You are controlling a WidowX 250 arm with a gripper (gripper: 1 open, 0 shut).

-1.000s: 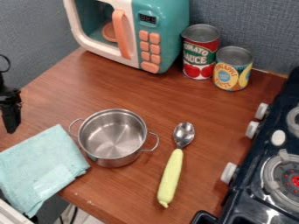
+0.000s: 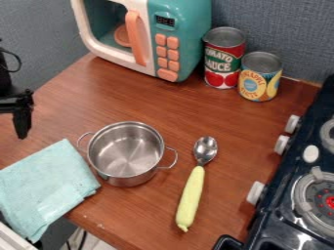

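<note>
My black gripper (image 2: pixel 19 109) is at the far left edge, partly out of view, over the table beside the light blue cloth; whether it is open or shut is unclear. A steel pot (image 2: pixel 125 154) with two handles stands on the wooden table (image 2: pixel 144 103). The cloth (image 2: pixel 39 190) lies at the front left. Right of the pot are a spoon (image 2: pixel 204 150) and a yellow corn cob (image 2: pixel 189 200), whose top meets the spoon's handle.
A teal toy microwave (image 2: pixel 183 39) with its door closed stands at the back, beside a sauce can (image 2: pixel 224 59) and a yellow can (image 2: pixel 259 78). A black stove (image 2: pixel 287 215) fills the right side.
My gripper has shifted slightly at the left edge, a little to the right and up compared with the frame just before. The objects on the table have not moved.
</note>
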